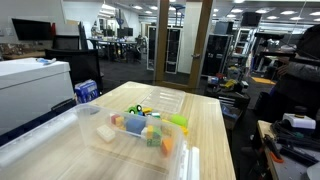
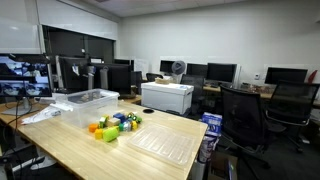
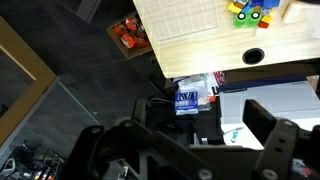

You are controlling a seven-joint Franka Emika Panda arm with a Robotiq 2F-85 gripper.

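Note:
Colourful blocks are in a group on the wooden table; in exterior view 2 these blocks (image 2: 118,126) lie on bare wood beside a clear plastic bin (image 2: 88,102). From exterior view 1 they show through and beyond the walls of the clear bin (image 1: 98,132). In the wrist view a few toy blocks (image 3: 256,12) appear at the top right. My gripper stands open, its two dark fingers wide apart with nothing between them. It is beyond the table's edge, with the floor and other items below it. The blocks are well away from the fingers.
A pale flat tray or mat (image 2: 165,142) lies on the table past the blocks. A blue box (image 1: 86,91) stands by the far side near a white cabinet (image 1: 30,92). The table's right part (image 1: 208,125) is bare.

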